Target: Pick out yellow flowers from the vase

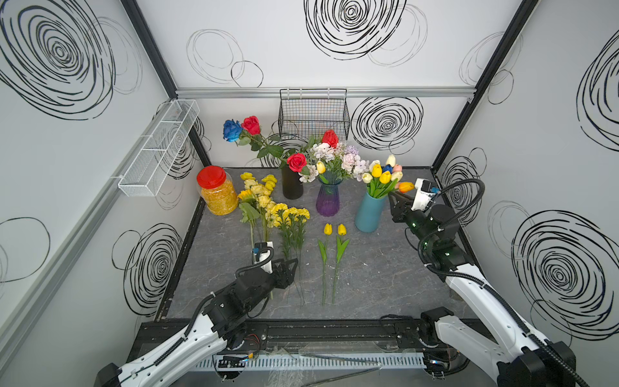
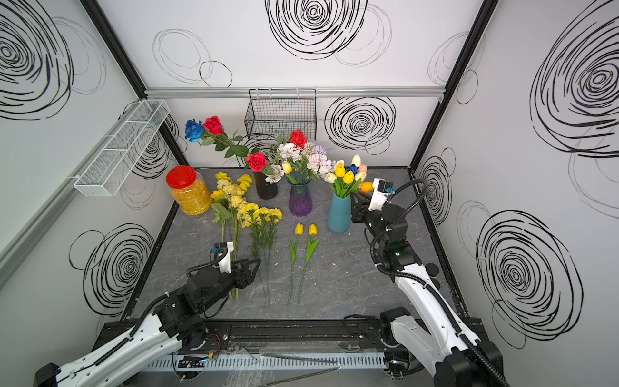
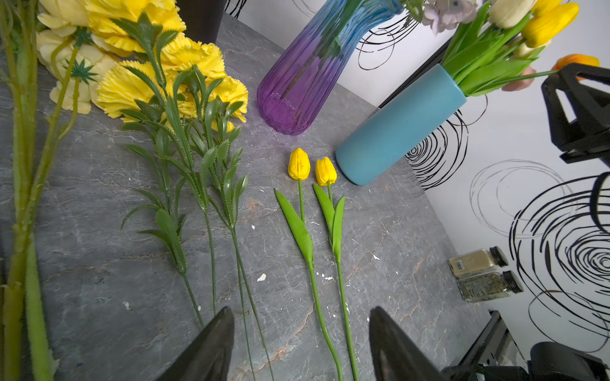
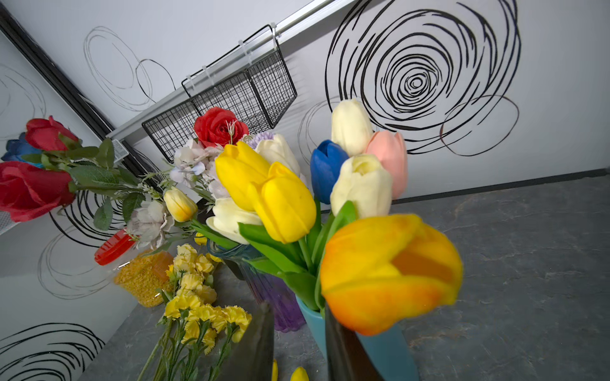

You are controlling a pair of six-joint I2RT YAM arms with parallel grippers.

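The blue-green vase (image 1: 368,213) at the right holds a bunch of tulips, including two yellow tulips (image 4: 282,200), white, blue and pink ones and an orange-yellow tulip (image 4: 391,273) leaning out. Close beside that bunch is my right gripper, partly open, with a gap between its fingers and the orange-yellow head just in front of one. Two yellow tulips (image 3: 311,166) lie side by side on the table. My left gripper hangs open low over the table, no flower gripped; stems show beyond its fingers.
Yellow carnations (image 1: 290,216) lie left of the loose tulips. Behind stand a purple vase (image 1: 327,200) of mixed flowers, a dark vase (image 1: 292,183) with roses and a red-lidded jar (image 1: 219,193). The table's right front has two small black-lidded jars on it.
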